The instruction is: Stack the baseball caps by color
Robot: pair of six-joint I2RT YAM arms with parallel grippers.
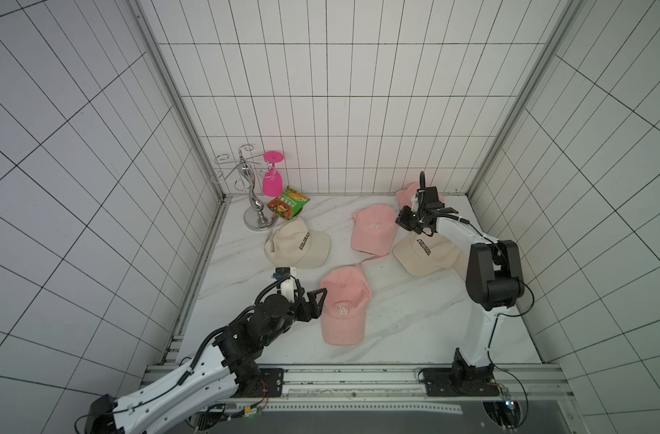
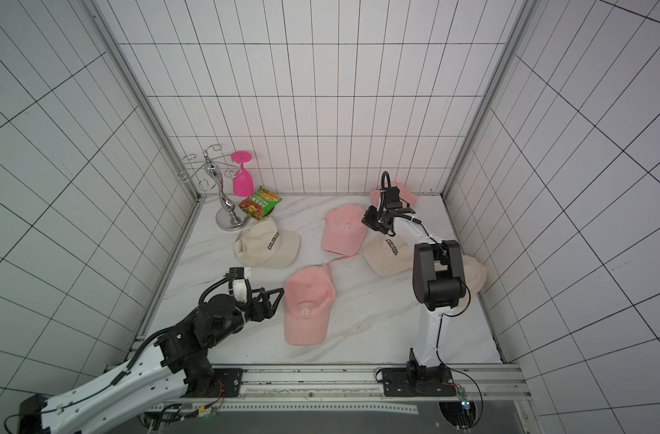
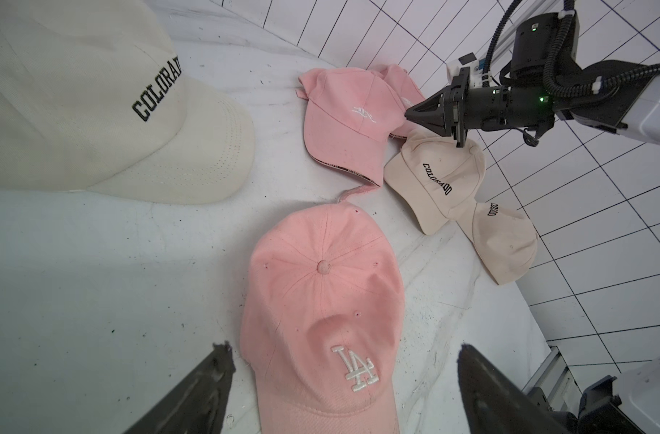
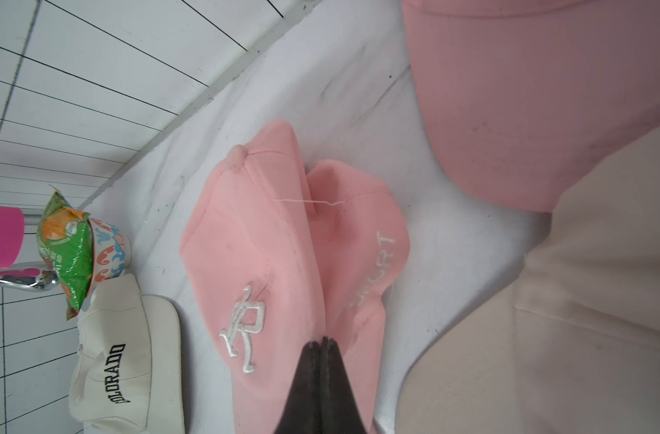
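My left gripper (image 1: 312,303) stands open above the front-left table beside the front pink LA cap (image 1: 344,318). My right gripper (image 2: 369,220) is shut over the middle pink cap (image 2: 343,230), which looks creased in the right wrist view. Another pink cap (image 2: 403,194) lies behind the right arm. A cream Colorado cap (image 1: 297,246) lies at the left. A beige Colorado cap (image 1: 425,256) lies below the right gripper, with a second beige cap (image 3: 503,242) at the right, partly hidden by the arm in the top views.
A silver stand (image 1: 257,213) with a pink goblet (image 1: 272,181) is at the back left, beside a green snack packet (image 1: 288,204) and a patterned bowl (image 4: 109,246). Bare marble table (image 1: 409,325) shows at the front right and along the left edge.
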